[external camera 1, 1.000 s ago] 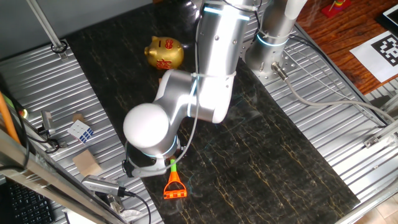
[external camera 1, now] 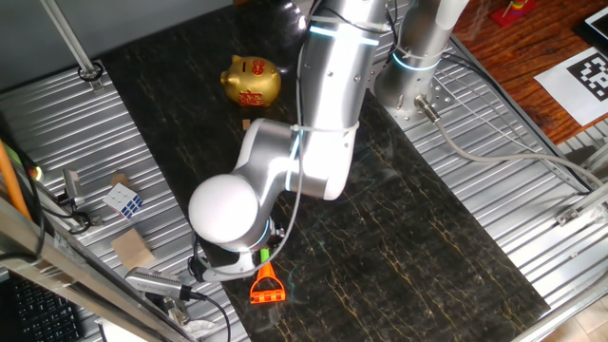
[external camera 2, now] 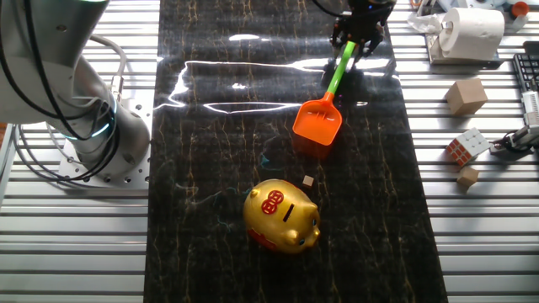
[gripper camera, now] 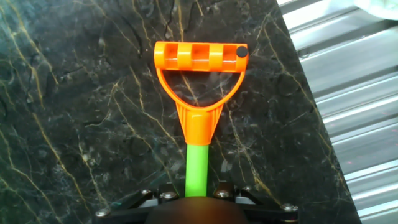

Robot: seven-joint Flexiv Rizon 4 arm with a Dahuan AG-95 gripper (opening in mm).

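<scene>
A toy shovel lies on the dark marble-patterned board, with an orange blade (external camera 2: 318, 123), a green shaft (external camera 2: 339, 69) and an orange D-shaped handle (gripper camera: 200, 124). At the far end of the board in exterior view 2, my gripper (external camera 2: 360, 35) is over the green shaft near the handle. In the wrist view the shaft runs straight down between the dark finger linkages, centred on the gripper. The fingertips are hidden by the gripper's body there, so whether they touch the shaft does not show. My arm hides the blade in exterior view 1.
A gold piggy bank (external camera 2: 281, 216) stands on the board, near a tiny wooden cube (external camera 2: 308, 180). Off the board's edge are a Rubik's cube (external camera 1: 123, 200), a wooden block (external camera 1: 133, 248) and a camera (external camera 1: 157, 282). The board's right half in exterior view 1 is clear.
In exterior view 1 my wrist has shifted slightly toward the bottom of the picture, covering a bit more of the green shaft. The shovel's handle shows no clear movement.
</scene>
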